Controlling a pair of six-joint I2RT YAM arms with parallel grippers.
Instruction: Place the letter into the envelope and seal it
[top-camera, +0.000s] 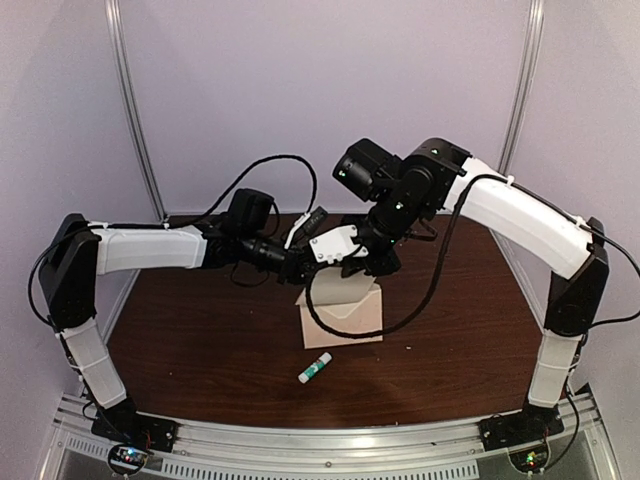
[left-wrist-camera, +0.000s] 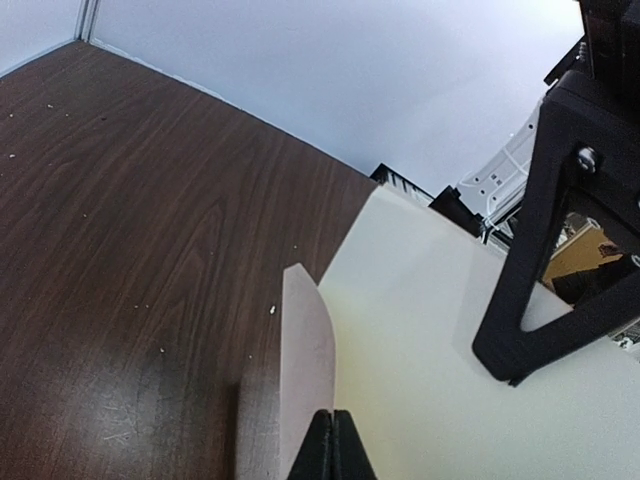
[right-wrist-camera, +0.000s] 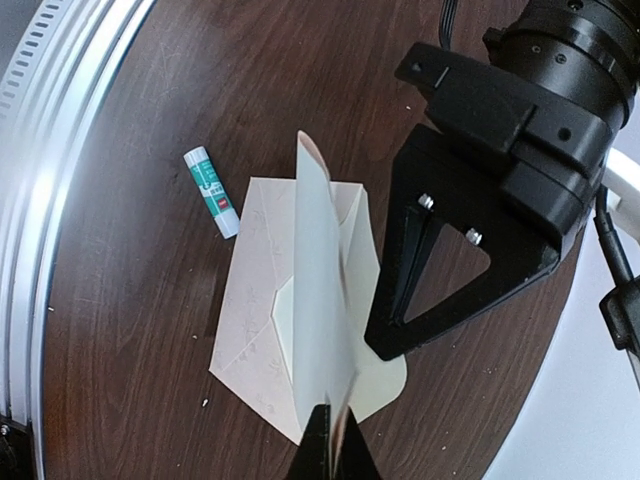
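In the right wrist view the pale pink envelope (right-wrist-camera: 248, 290) rests on the table, its cream-lined flap (right-wrist-camera: 378, 385) spread out. My left gripper is shut, with the thin pinkish edge of the flap (left-wrist-camera: 307, 360) running into its fingertips. The cream letter (right-wrist-camera: 318, 290) stands on edge, slightly curled, above the envelope, its end pinched in my shut right gripper. Seen from the left wrist, the letter (left-wrist-camera: 410, 310) fills the right side. Both grippers crowd together at the envelope's far edge in the top view. Whether the letter's lower edge is inside the pocket is hidden.
A teal and white glue stick (top-camera: 315, 367) lies in front of the envelope. The two arms nearly touch over the middle, and a black cable (top-camera: 400, 322) loops across the envelope in the top view. Bare table (top-camera: 200, 340) extends to both sides.
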